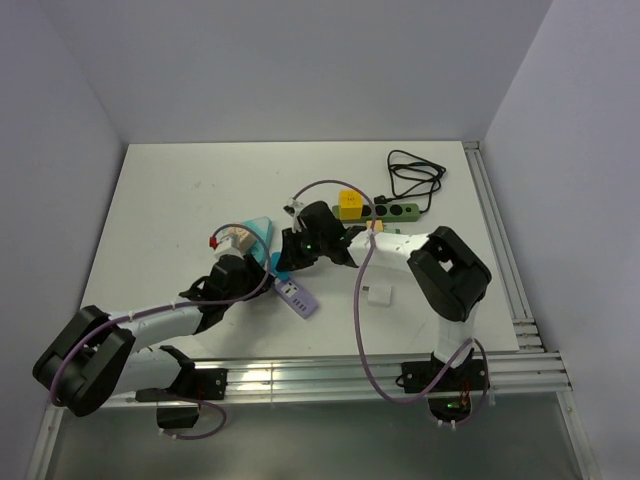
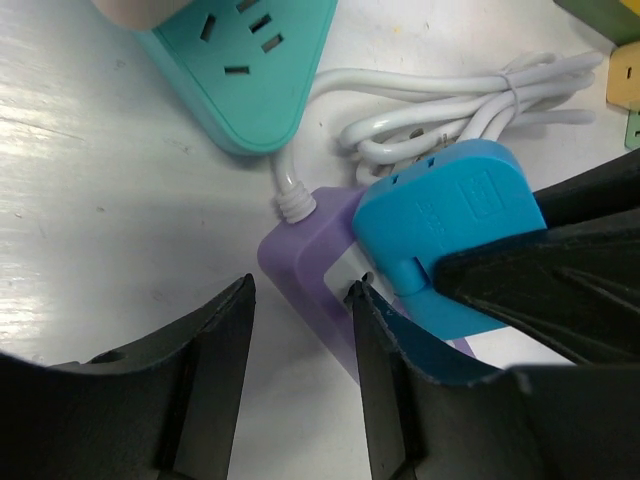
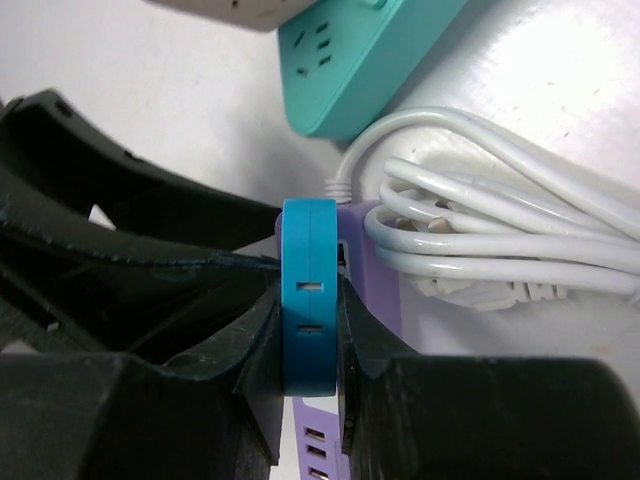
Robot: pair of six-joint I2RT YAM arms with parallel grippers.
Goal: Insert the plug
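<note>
A light-blue plug [image 3: 310,260] is held in my right gripper, shut on it, over a purple power strip [image 1: 296,297] with a white cable. In the left wrist view the plug [image 2: 448,215] sits against the strip's top near one end; whether its pins are in a socket is hidden. My left gripper is low beside the strip, its fingers apart near the strip's end, nothing clearly between them.
A teal strip [image 2: 245,70] lies behind, with a beige object on it. A green strip [image 1: 398,212] with yellow blocks and a black cable are at the back right. A white block [image 1: 379,295] lies between the arms.
</note>
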